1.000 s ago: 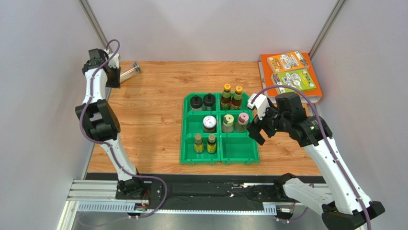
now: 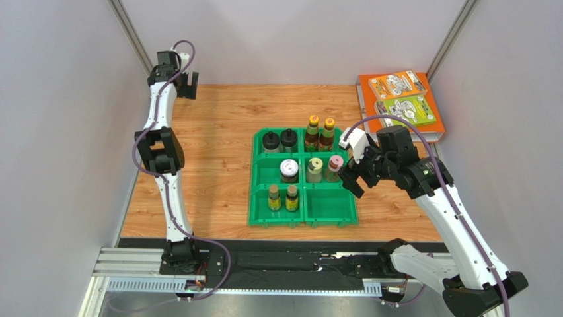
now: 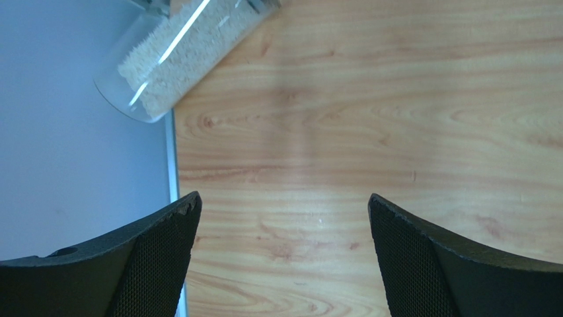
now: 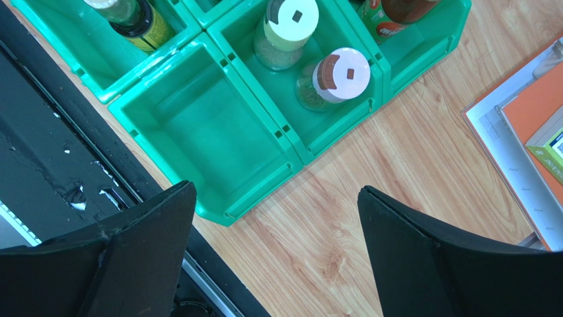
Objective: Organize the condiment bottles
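Observation:
A green six-compartment tray [image 2: 328, 211] holds black-lidded bottles [image 2: 270, 142], yellow-capped bottles [image 2: 312, 137], a white-lidded jar [image 2: 289, 172], two shakers [image 2: 314, 171] and two small yellow-labelled bottles [image 2: 274, 202]. Its front right compartment is empty. My left gripper [image 2: 189, 86] stands open at the back left. In the left wrist view a clear cylinder of white grains [image 3: 178, 59] lies on its side beyond the open fingers. My right gripper [image 2: 350, 182] is open beside the tray's right side, with nothing between its fingers.
Stacked books [image 2: 413, 110] occupy the back right corner. The table's left and back middle [image 2: 231, 112] are clear. Walls border the back and both sides.
My left arm has swung up and to the right toward the back wall, now covering the cylinder in the top view. The right arm is nearly unchanged.

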